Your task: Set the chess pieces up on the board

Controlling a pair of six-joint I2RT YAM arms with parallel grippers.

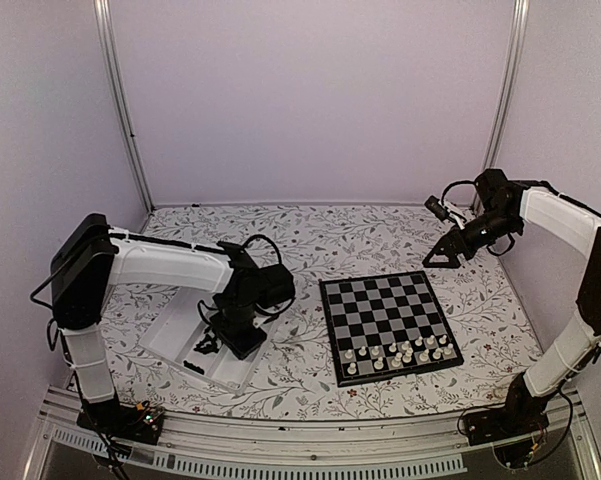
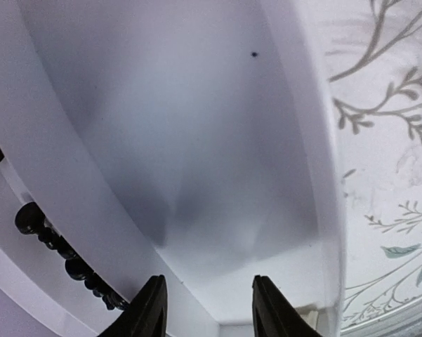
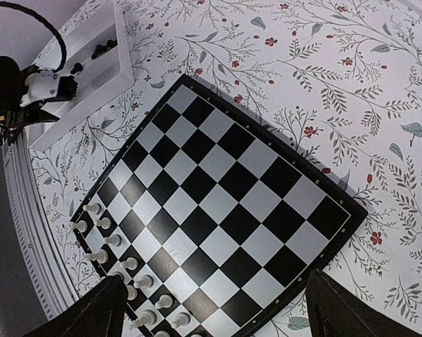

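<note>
My left gripper is over the right part of the white tray, open. In the left wrist view its spread fingers have only bare tray floor between them; a pale piece shows partly behind the right finger, in the compartment's corner. Black pieces lie in the neighbouring compartment, beyond a divider. The chessboard carries white pieces standing along its near side, while its far squares are empty. High at the right, my right gripper hangs open, holding nothing.
More black pieces show in the tray, left of my left gripper. A strip of bare patterned tablecloth separates tray and board. The table's back is clear. A metal rail runs along the front edge.
</note>
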